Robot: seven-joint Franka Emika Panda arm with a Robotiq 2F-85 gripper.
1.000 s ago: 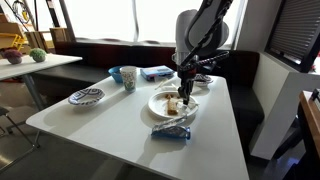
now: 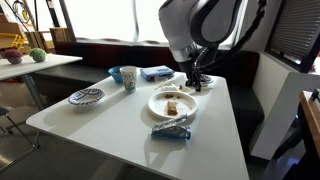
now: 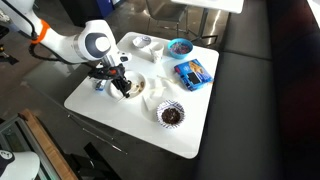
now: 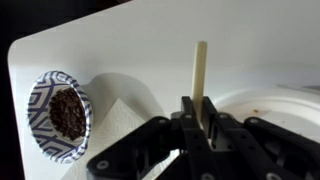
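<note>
My gripper is shut on a thin light-wood stick (image 4: 199,70), which points away from the fingers in the wrist view. A round white plate (image 2: 157,101), with brownish pieces of food (image 2: 172,107) on it, sits on the table; its rim (image 4: 265,100) shows at the right of the wrist view. In exterior view 1 the gripper (image 2: 195,86) hangs near the plate's far right side. A patterned blue-and-white bowl (image 4: 43,123) holding small dark brown bits (image 4: 68,114) stands at the left of the wrist view, next to a white napkin (image 4: 115,133).
Around the white table (image 2: 95,130) stand a blue foil packet (image 2: 171,130), a patterned bowl (image 2: 87,97), a cup (image 2: 129,79) and a blue bowl (image 2: 115,73). A bright blue bag (image 3: 195,72) lies farther along. The table's front left is clear.
In exterior view 1, the gripper has moved from over the plate toward its far right side. The arm's white upper body now looms larger and more to the left.
</note>
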